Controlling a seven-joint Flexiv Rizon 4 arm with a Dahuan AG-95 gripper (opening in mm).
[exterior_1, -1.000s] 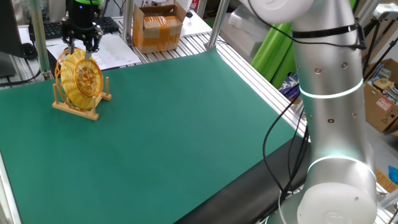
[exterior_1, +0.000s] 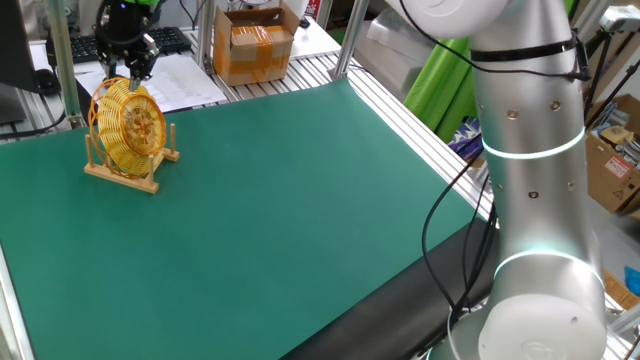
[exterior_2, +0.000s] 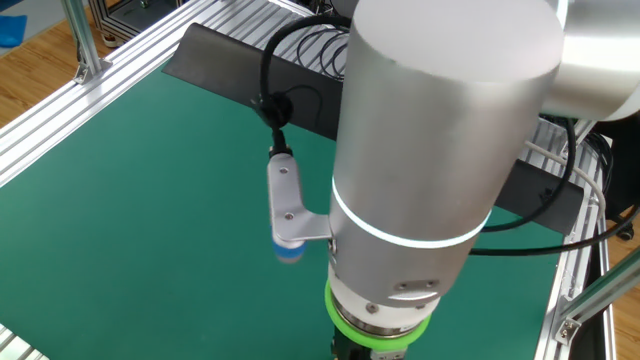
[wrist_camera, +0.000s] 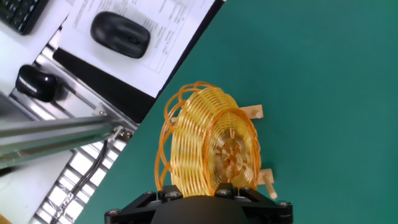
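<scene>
A round yellow wicker basket with an orange rim stands on its edge in a small wooden rack at the far left of the green table. My gripper is at the basket's top edge, its two fingers apart. Whether they touch the wicker cannot be told. From the wrist view, the basket lies straight ahead of the gripper, its base facing right and its looped rim left. Pegs of the rack show beside it. Exterior view 2 shows mostly the arm, with the fingers out of frame.
Behind the basket are papers, a black mouse and a keyboard. A metal post rises close to the table's edge. An open cardboard box sits at the back. Most of the green table is clear.
The gripper has shifted slightly left in exterior view 1 since one second ago, and the arm has swayed a little. Basket and rack have stayed in place.
</scene>
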